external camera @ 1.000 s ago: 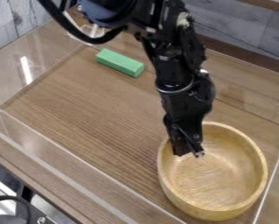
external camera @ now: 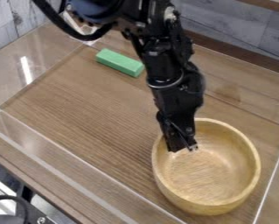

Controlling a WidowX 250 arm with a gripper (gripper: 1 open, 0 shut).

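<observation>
My black arm reaches down from the top of the view, its gripper (external camera: 174, 136) at the left rear rim of a light wooden bowl (external camera: 209, 184) on the right of the wooden table. The fingertips meet or overlap the rim; whether they are closed on it is unclear.
A green block (external camera: 119, 62) lies at the back left. The wooden table (external camera: 77, 122) is otherwise bare across its left and middle. A grey plank wall stands behind, and a black cable shows at the lower left corner.
The gripper and the bowl have both shifted slightly left and toward the back of the table.
</observation>
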